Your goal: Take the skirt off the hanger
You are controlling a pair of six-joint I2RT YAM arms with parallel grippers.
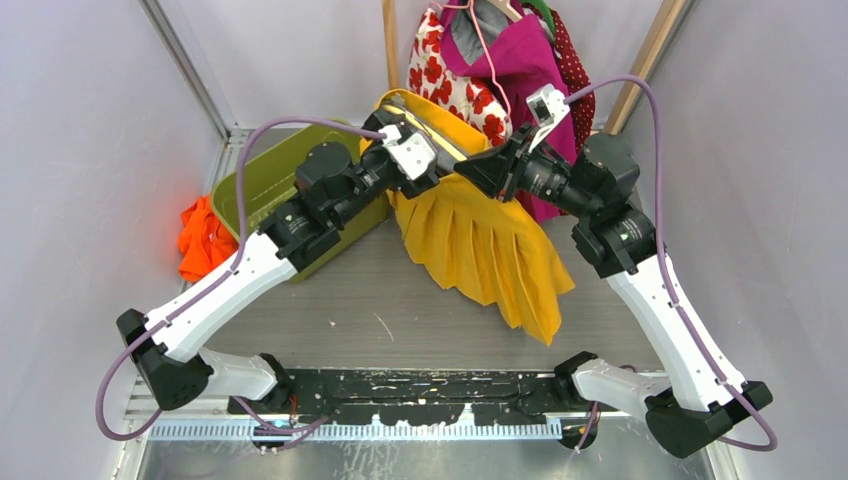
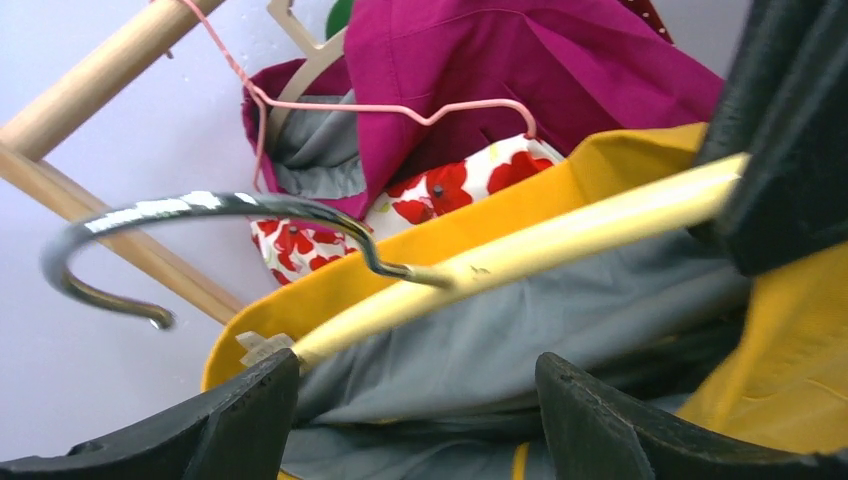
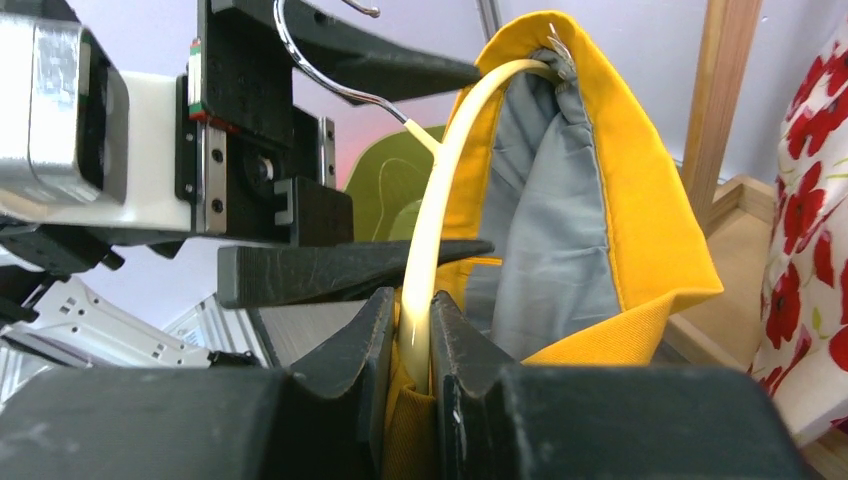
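Observation:
A yellow pleated skirt [image 1: 478, 245] with a grey lining [image 2: 590, 310] hangs between my arms. Its pale yellow hanger [image 2: 570, 238] runs along the waist opening, with a metal hook [image 2: 215, 205] at its middle. In the right wrist view, my right gripper is shut on one hanger end together with a bit of yellow cloth. My left gripper stands open at the other half of the waist. Its fingers [image 3: 350, 272] are spread apart, one at the hanger and lining, with no cloth pinched that I can see.
A green bin [image 1: 340, 240] stands at the left, an orange cloth [image 1: 203, 240] beside it. Behind hang a red-flowered garment [image 1: 440, 75] and a magenta one [image 1: 520, 60], near wooden posts [image 1: 391, 45]. The floor in front is clear.

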